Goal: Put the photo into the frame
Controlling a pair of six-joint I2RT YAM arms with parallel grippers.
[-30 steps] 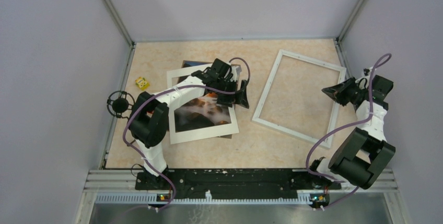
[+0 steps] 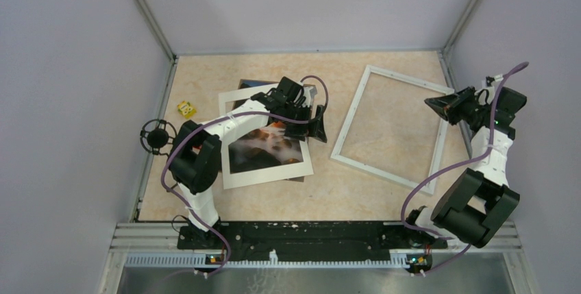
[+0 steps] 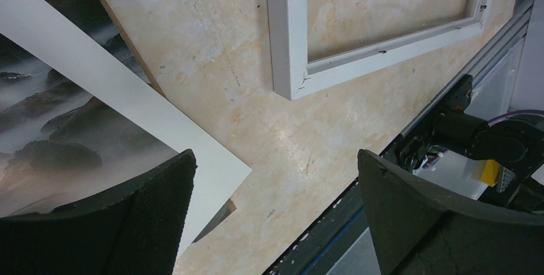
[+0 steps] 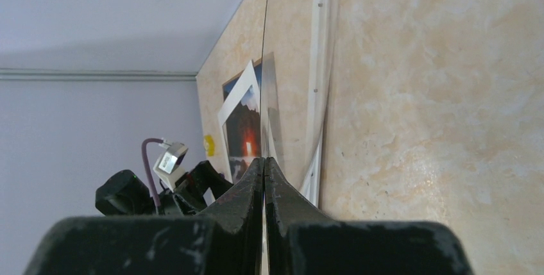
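At the left of the table lies the photo (image 2: 264, 157), a misty landscape with orange light, showing through a white border (image 2: 267, 176); picture and brown edge peek out askew beneath. To the right lies the empty white frame (image 2: 351, 116). My left gripper (image 2: 320, 124) hangs open over the photo's right edge, its fingers (image 3: 147, 208) wide apart with nothing between. Above the frame's right side, my right gripper (image 2: 438, 107) is shut. From its fingertips rises a thin clear sheet (image 4: 282, 95), seen nearly edge-on in the right wrist view; I cannot make it out from above.
A small yellow item (image 2: 186, 109) sits at the table's far left, with a round black wire stand (image 2: 157, 137) below it. Bare table (image 2: 329, 191) lies between photo and frame. Grey walls close off the back and both sides.
My right gripper has shifted slightly toward the back and right. The left arm, photo and frame have stayed still.
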